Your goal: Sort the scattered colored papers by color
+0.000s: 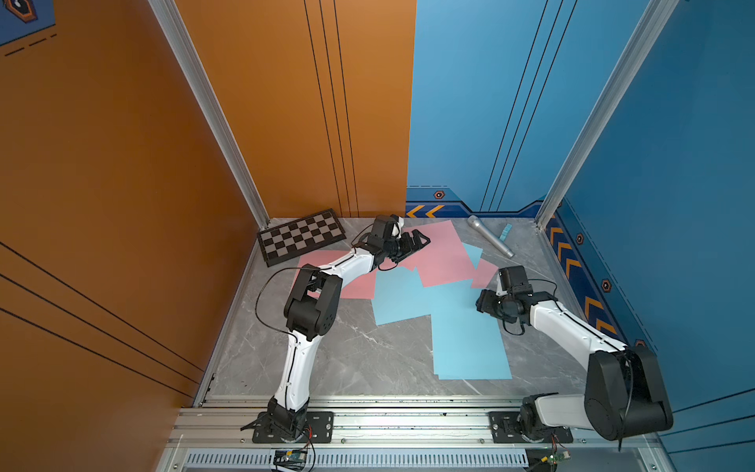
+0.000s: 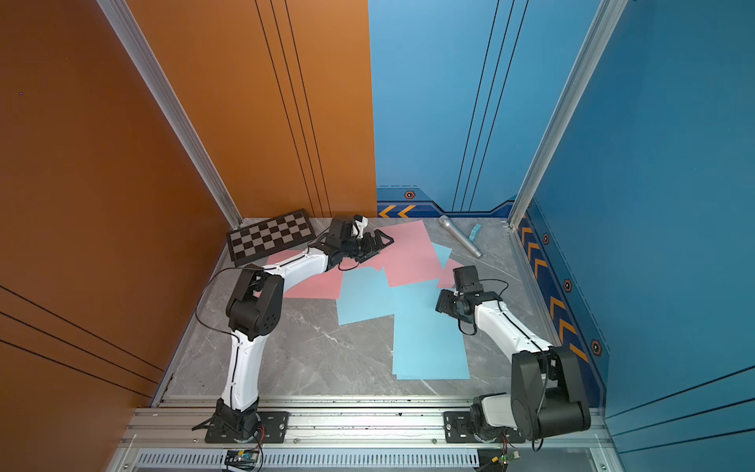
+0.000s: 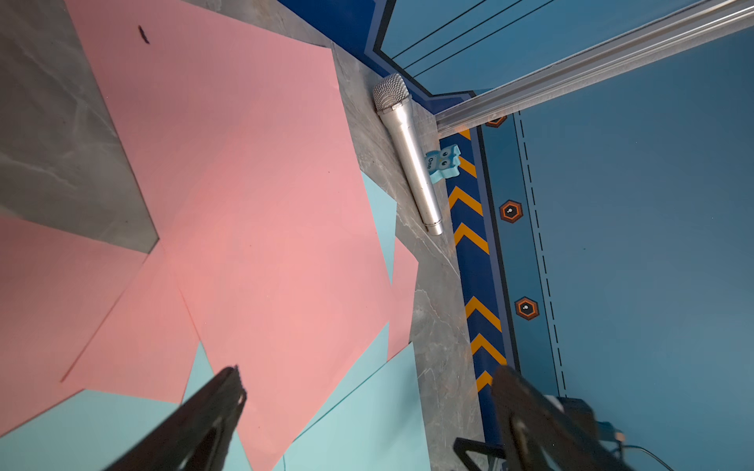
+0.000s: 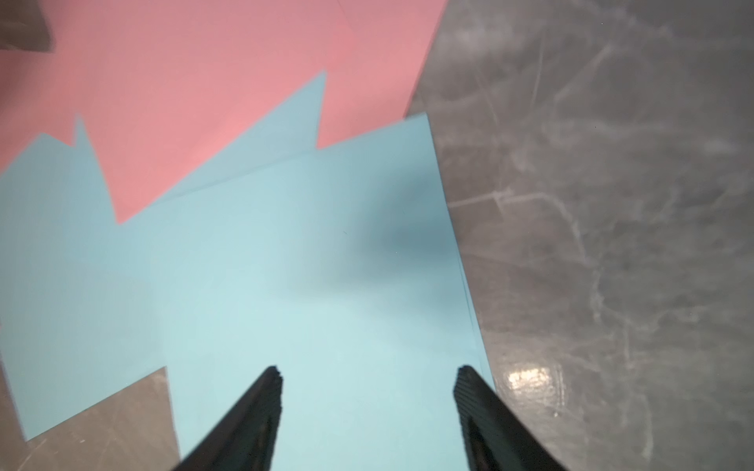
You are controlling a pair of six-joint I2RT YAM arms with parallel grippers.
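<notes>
My left gripper (image 1: 415, 242) hovers open over the back papers, its fingers wide apart with nothing between them in the left wrist view. Below it lies a large pink sheet (image 3: 251, 180), overlapping more pink paper (image 3: 55, 290) on the left and blue paper. A small pink piece (image 3: 403, 290) and a blue corner (image 3: 380, 216) show at its right. In front, a large blue sheet (image 1: 469, 338) lies flat, another blue sheet (image 1: 401, 299) to its left. Above the front sheet's right edge, my right gripper has its fingers apart, nothing held between them.
A silver microphone (image 1: 491, 237) and a small blue object (image 1: 505, 231) lie at the back right. A checkered board (image 1: 302, 237) sits at the back left. Bare grey tabletop (image 1: 338, 362) shows at the front left.
</notes>
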